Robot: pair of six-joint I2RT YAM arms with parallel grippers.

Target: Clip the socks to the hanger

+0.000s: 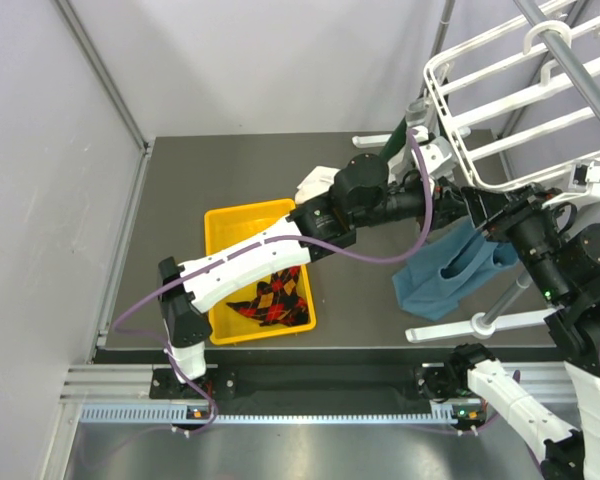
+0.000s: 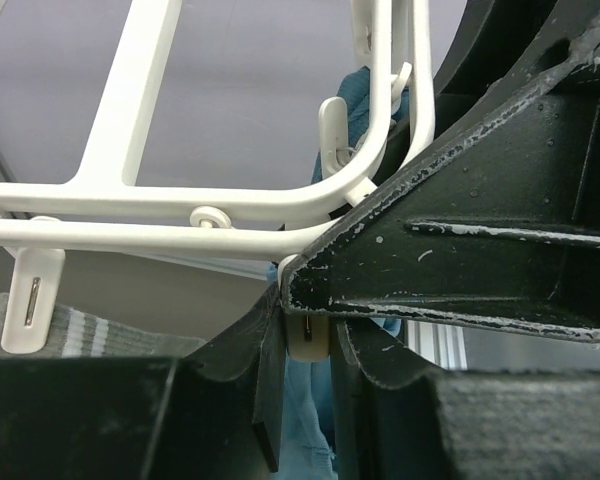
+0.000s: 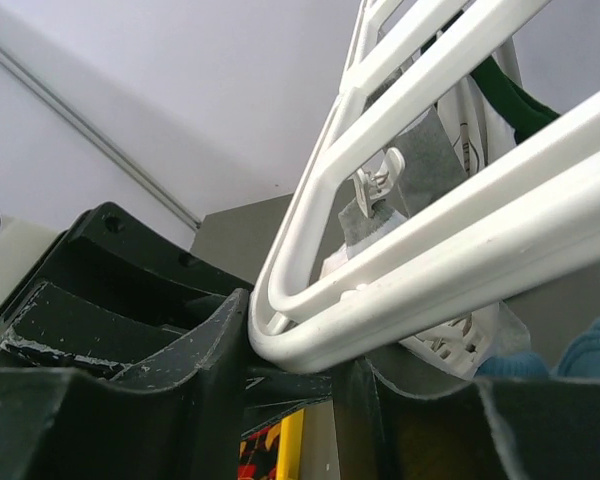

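Observation:
The white hanger [image 1: 520, 95] overhangs the upper right. My left gripper is shut on a white clip [image 2: 307, 340] under its rail. My right gripper is at the hanger's rounded corner [image 3: 285, 340], right beside the left one; how far its fingers stand apart is hidden behind the rail. Grey striped fabric [image 2: 110, 335] and blue fabric [image 2: 310, 410] show behind the clip in the left wrist view. A blue cloth [image 1: 440, 280] is below the hanger in the top view.
A yellow bin [image 1: 220, 325] with red-and-black plaid fabric [image 1: 275, 300] sits left under my left arm. The hanger's stand foot [image 1: 435, 332] lies at the front right. The grey table [image 1: 185, 170] is clear at back left.

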